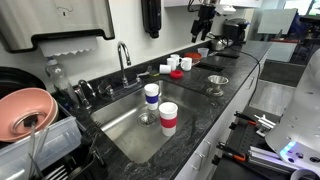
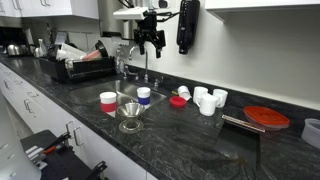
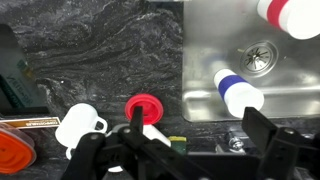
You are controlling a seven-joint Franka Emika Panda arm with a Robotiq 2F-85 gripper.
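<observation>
My gripper [image 2: 150,48] is open and empty, high above the counter near the sink. In the wrist view its dark fingers [image 3: 266,137] are spread wide, and the counter, with a small red dish [image 3: 143,107], shows well below. A white cup with a blue band [image 3: 238,92] is at the sink's back side, and a white cup with a red band [image 1: 168,118] is at its front side. Several white mugs [image 2: 208,103] are grouped by the wall. On the front part of the counter stands a silver metal footed strainer [image 2: 131,117]. The gripper touches none of these.
The faucet [image 1: 123,60] rises behind the metal sink [image 1: 137,132]. A dish rack with bowls [image 1: 25,112] fills the left end. A dark tray [image 2: 240,126] and a round red item [image 2: 265,117] lie to the right. Bare counter lies between the strainer and tray.
</observation>
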